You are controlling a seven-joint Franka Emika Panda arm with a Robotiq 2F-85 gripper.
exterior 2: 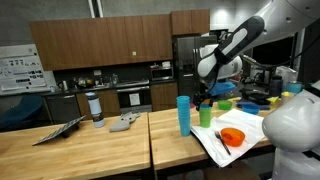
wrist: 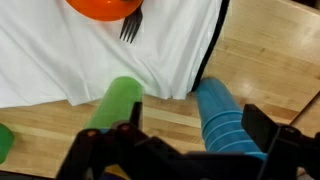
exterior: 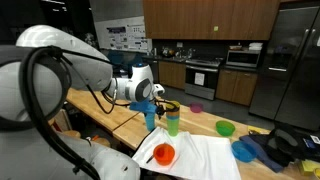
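My gripper stands open above the table, with bare wood showing between its dark fingers in the wrist view. A green cup (wrist: pixel 120 100) is partly hidden under the left finger. Ribbed blue cups (wrist: pixel 222 128) stand close to the right finger, partly covered by it. From the side, the blue cups (exterior 2: pixel 184 115) form a tall upright stack, and the green cup (exterior 2: pixel 205 117) stands beside it below my gripper. An orange bowl (exterior: pixel 164 154) rests on a white cloth (exterior: pixel 208 158). A fork (wrist: pixel 131 25) lies on the cloth by the bowl.
Farther along the table are a green bowl (exterior: pixel 225 128), a blue bowl (exterior: pixel 243 151) and a small pink bowl (exterior: pixel 196 107). Dark items (exterior: pixel 292 146) crowd the right end. A wide stretch of wooden tabletop (exterior 2: pixel 90 150) is clear on the other side of the blue stack.
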